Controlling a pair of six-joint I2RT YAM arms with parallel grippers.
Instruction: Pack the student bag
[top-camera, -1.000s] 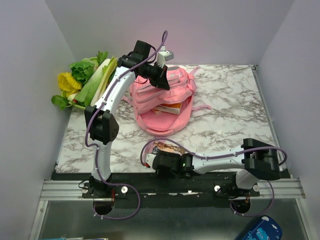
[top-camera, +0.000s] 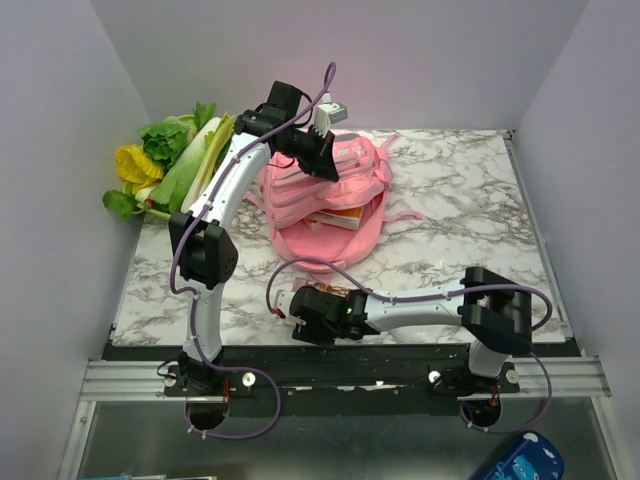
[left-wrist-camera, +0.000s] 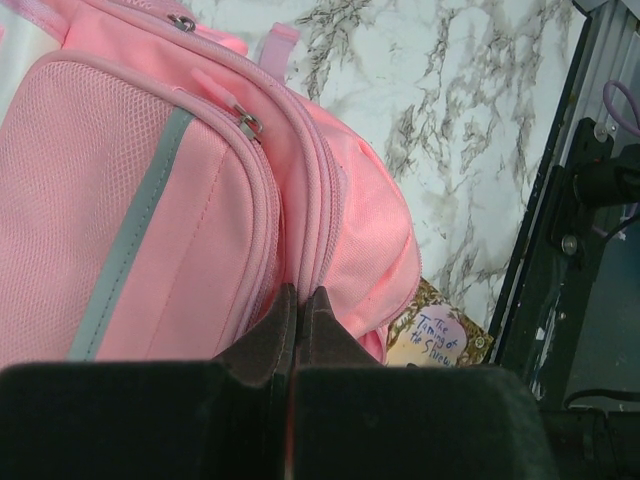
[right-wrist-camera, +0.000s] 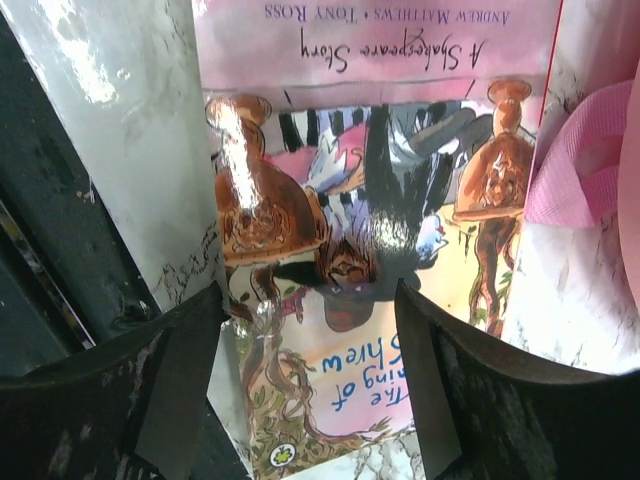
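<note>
The pink bag (top-camera: 295, 195) lies on the marble table, its mouth toward the front with book edges (top-camera: 345, 217) showing inside. My left gripper is shut on the zipper-lined edge of the bag's upper fabric. In the right wrist view, a glossy illustrated book (right-wrist-camera: 350, 210) with a pink title band lies flat. Above it my right gripper is open, one finger (right-wrist-camera: 180, 340) near the book's edge and the other over its cover. The right arm partly covers this book in the top view.
Left of the bag lie vegetables (top-camera: 175, 165). The table (top-camera: 465, 210) is clear on the right. A dark rail (top-camera: 250, 355) runs along the front edge, close to the loose book. A blue item (top-camera: 525, 460) sits below, at the lower right.
The right gripper has shifted left and slightly up along the front edge, over the loose book. The left arm and the bag look unmoved.
</note>
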